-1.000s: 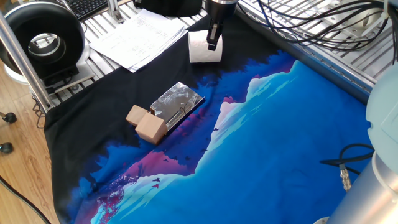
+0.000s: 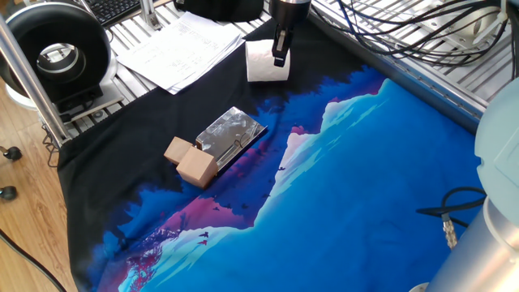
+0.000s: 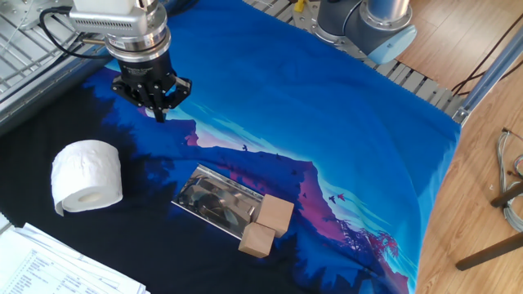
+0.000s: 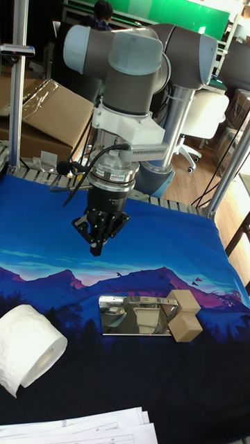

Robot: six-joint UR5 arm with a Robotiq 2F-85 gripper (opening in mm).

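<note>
My gripper (image 3: 158,118) hangs above the printed cloth, its fingertips together and nothing visible between them. In the first exterior view the gripper (image 2: 280,60) overlaps the white paper roll (image 2: 266,71), but the other views show it off to the roll's side. A shiny, mirror-like flat box (image 3: 214,202) lies on the cloth. Against one end of it sit two tan cubes, one (image 3: 275,214) touching the other (image 3: 257,240). In the third exterior view, my gripper (image 4: 96,248) appears behind the shiny box (image 4: 133,317), clear of it.
Printed sheets (image 2: 180,55) lie beside the roll at the table's edge. Black cables (image 2: 422,36) run over the slatted metal frame. A wide blue stretch of cloth (image 2: 381,195) between the box and the arm's base is bare.
In the first exterior view my gripper has shifted very slightly to the right. The roll, shiny box and cubes have not moved.
</note>
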